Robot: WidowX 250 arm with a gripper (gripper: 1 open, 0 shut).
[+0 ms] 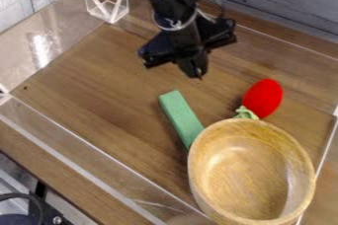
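Observation:
My black gripper point(195, 69) hangs over the upper middle of the wooden board, shut with nothing visible between its fingers. Below it lies a green block point(179, 114), lying lengthwise toward the bowl. A red strawberry-like toy point(263, 98) with a pale green top rests at the right, just behind a large tan bowl point(251, 199) in the lower right.
A clear plastic stand is at the back left. Clear plastic edging point(79, 145) runs along the left and front of the board point(93, 91). The board's left is clear.

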